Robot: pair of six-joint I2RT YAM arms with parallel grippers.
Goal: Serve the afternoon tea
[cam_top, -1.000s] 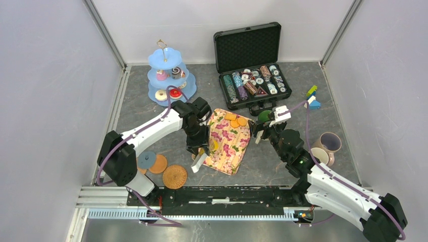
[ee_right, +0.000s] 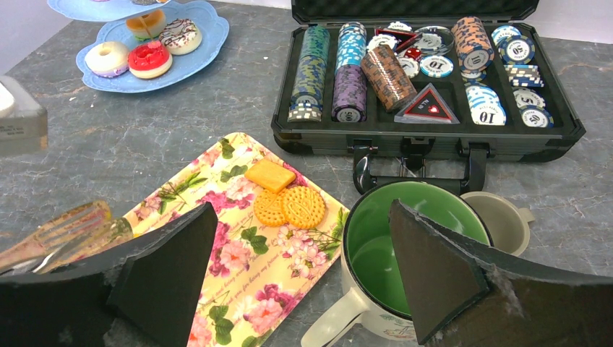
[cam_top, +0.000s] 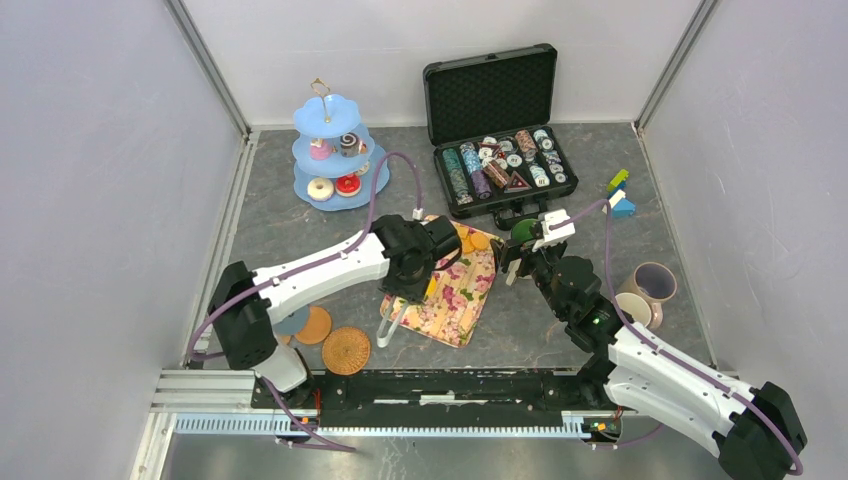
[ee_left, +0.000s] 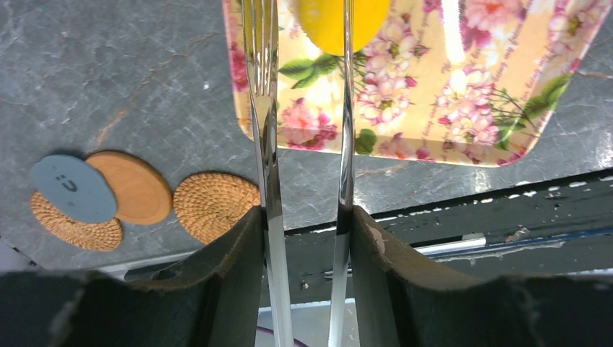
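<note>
In the left wrist view my left gripper is shut on metal tongs, which have a slotted, fork-like end and a pale handle. Their far ends reach over the floral tray, and a yellow piece shows between and behind the tong arms. Whether they grip it, I cannot tell. The right wrist view has my right gripper open, one finger in front of a green-lined mug, nothing held. Cookies lie on the tray's far part. A tiered blue stand holds donuts and cakes.
An open case of poker chips stands behind the tray. Round coasters lie front left. Mugs stand at the right, with coloured blocks behind them. Bare table lies between the stand and the tray.
My left arm has swung right, keeping the tongs at the tray's left edge and covering more of the tray. The right arm stays where it was.
</note>
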